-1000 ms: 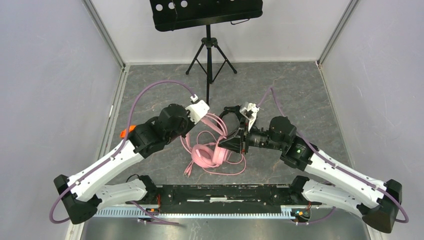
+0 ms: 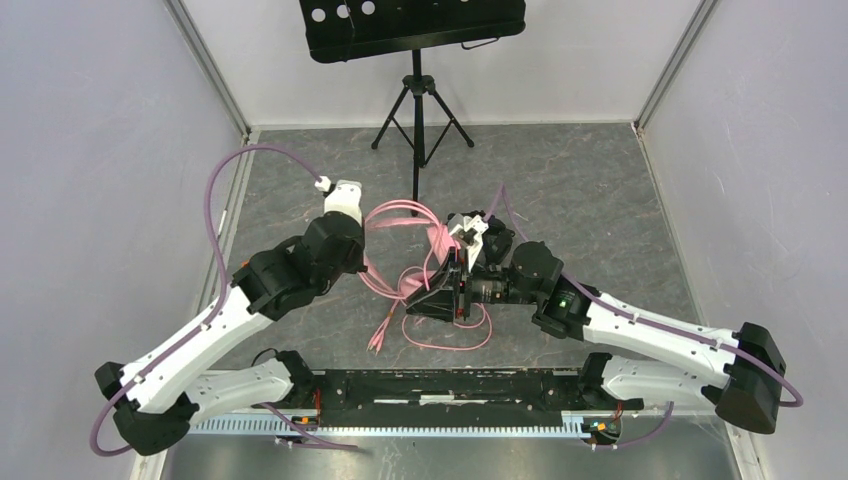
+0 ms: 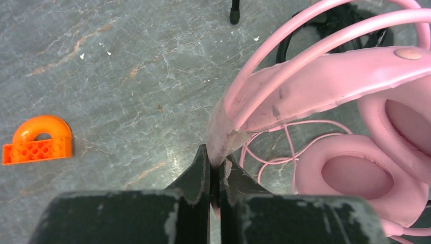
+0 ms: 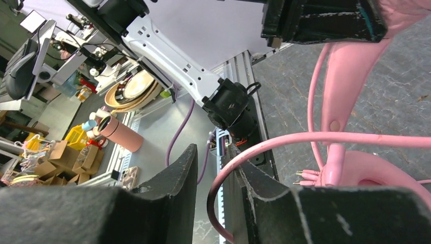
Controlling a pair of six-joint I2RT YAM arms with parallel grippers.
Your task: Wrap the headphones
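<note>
The pink headphones are raised between my arms, their cable looped on the floor. In the left wrist view my left gripper is shut on the headband, with both ear cups at the right. My right gripper is at the right side of the headphones in the top view, mostly hidden there. In its wrist view the fingers are part open, and a pink cable arcs down between or behind them; whether it is held I cannot tell.
An orange toy piece lies on the grey floor left of the headphones. A black music stand stands behind, with a black coiled item under the right arm. White walls bound both sides.
My left gripper has moved left with the headband, opening out the pink loops. My right arm has shifted left and toward the front edge.
</note>
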